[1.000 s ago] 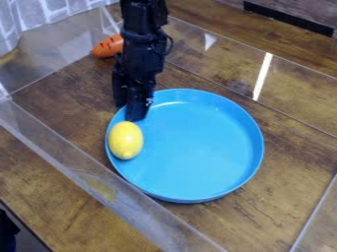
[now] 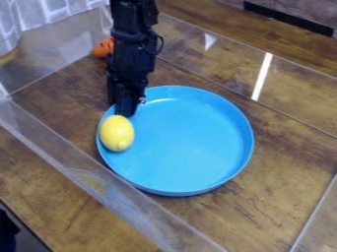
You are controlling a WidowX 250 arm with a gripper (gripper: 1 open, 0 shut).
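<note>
A blue plate (image 2: pixel 184 143) lies on the wooden floor of a clear-walled enclosure, with a yellow egg-shaped object (image 2: pixel 117 133) inside its left part. My black gripper (image 2: pixel 125 100) comes down from the top to the plate's back-left rim, just behind the yellow object. Its fingertips are dark and overlap the rim; I cannot tell from this view whether they are shut on it.
An orange object (image 2: pixel 101 48) lies at the back left, partly behind the arm. Clear walls run along the front left and around the back. Bare floor (image 2: pixel 263 118) shows to the right of the plate.
The plate and yellow object have shifted a little to the left, along with my gripper, over the last second.
</note>
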